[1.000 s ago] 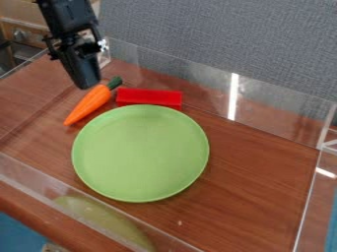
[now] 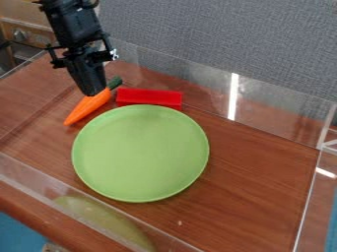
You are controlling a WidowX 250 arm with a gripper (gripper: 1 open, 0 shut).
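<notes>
My black gripper [image 2: 90, 81] hangs at the upper left, pointing down just above an orange toy carrot [image 2: 87, 106] with a dark green top. The carrot lies on the wooden surface. Right beside it lies a red block [image 2: 149, 97]. A green plate [image 2: 140, 153] sits in the middle. I cannot tell how far apart the fingertips are.
Clear plastic walls [image 2: 270, 116] edge the wooden surface [image 2: 250, 187]. A pale yellowish elongated object [image 2: 102, 221] shows at the front left behind the clear edge. The right side of the surface is free.
Over the last second my gripper has shifted slightly and come lower toward the carrot. The carrot, block and plate have not moved.
</notes>
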